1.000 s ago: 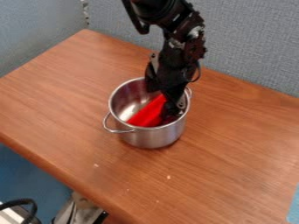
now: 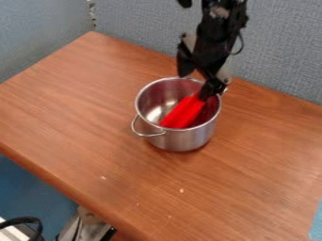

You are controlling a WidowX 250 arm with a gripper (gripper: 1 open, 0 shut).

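A steel pot (image 2: pixel 176 135) with side handles stands on the wooden table. Inside it lies a red elongated object (image 2: pixel 182 113), leaning along the pot. The black gripper (image 2: pixel 209 88) hangs over the pot's back right, close to the upper end of the red object. Whether its fingers are open or shut, or touch the red object, I cannot tell.
The wooden table (image 2: pixel 75 104) is clear to the left, front and right of the pot. A grey padded wall (image 2: pixel 283 52) runs behind it, and cables lie off the front left edge.
The arm has risen and moved right and back, its gripper lifting from deeper in the pot. The pot has shifted right and slightly back, with the red object in it.
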